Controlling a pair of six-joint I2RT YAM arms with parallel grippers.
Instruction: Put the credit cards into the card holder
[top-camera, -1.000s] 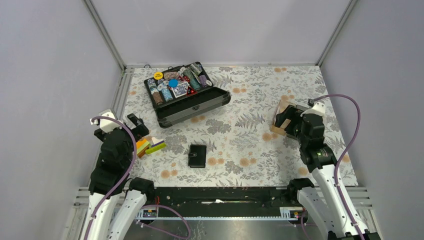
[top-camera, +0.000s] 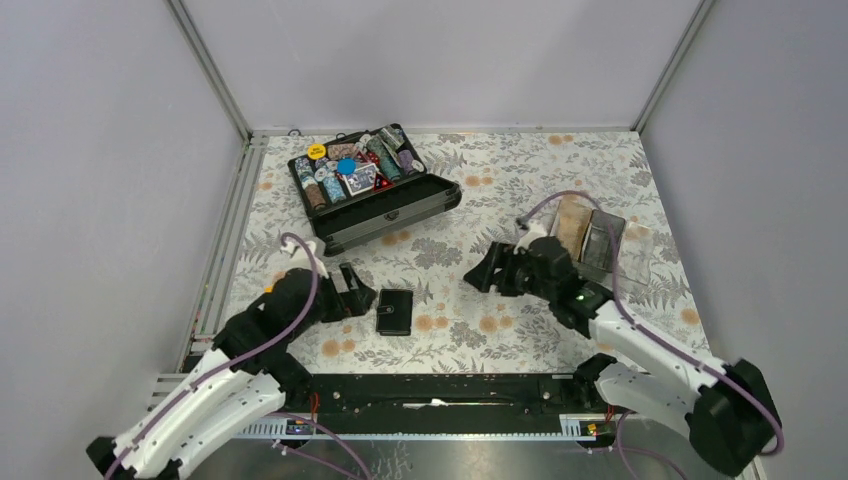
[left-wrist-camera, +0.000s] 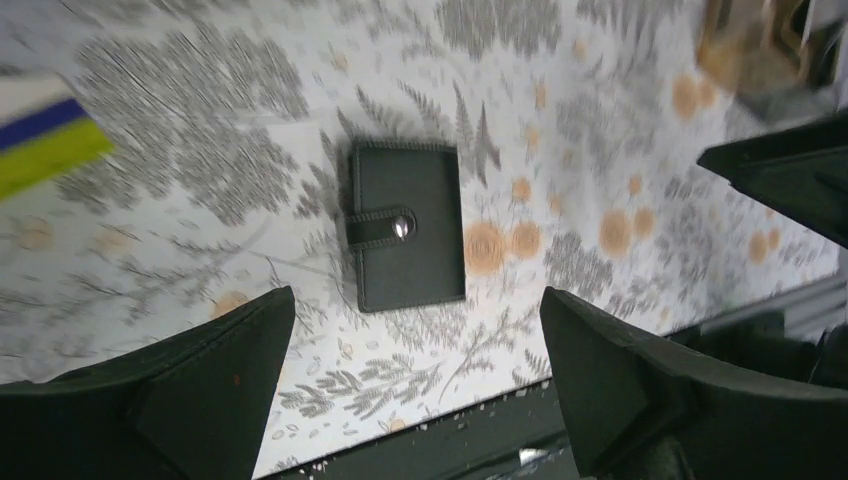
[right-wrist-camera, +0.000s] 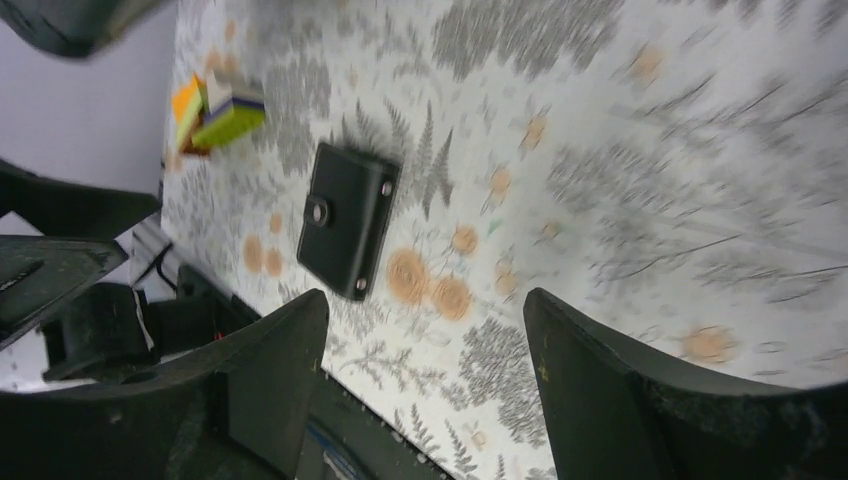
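A black card holder (top-camera: 394, 314) with a snap strap (left-wrist-camera: 375, 229) lies closed on the floral mat. In the top view my left gripper (top-camera: 356, 292) is just left of it and above the mat, open and empty; in the left wrist view the holder lies between and beyond its fingers. My right gripper (top-camera: 483, 268) is to the holder's upper right, its fingers apart with nothing between them. Colourful cards (right-wrist-camera: 222, 118) lie left of the holder, mostly hidden by the left arm in the top view.
An open black case (top-camera: 388, 215) with chips and playing cards stands at the back left. A clear-lidded box (top-camera: 602, 240) with tan and grey contents sits at the right. The middle of the mat is clear. A dark gap runs along the front edge.
Both arms have swung inward: my left gripper moved right toward the card holder, now covering the coloured cards in the top view; my right gripper moved left, uncovering the box.
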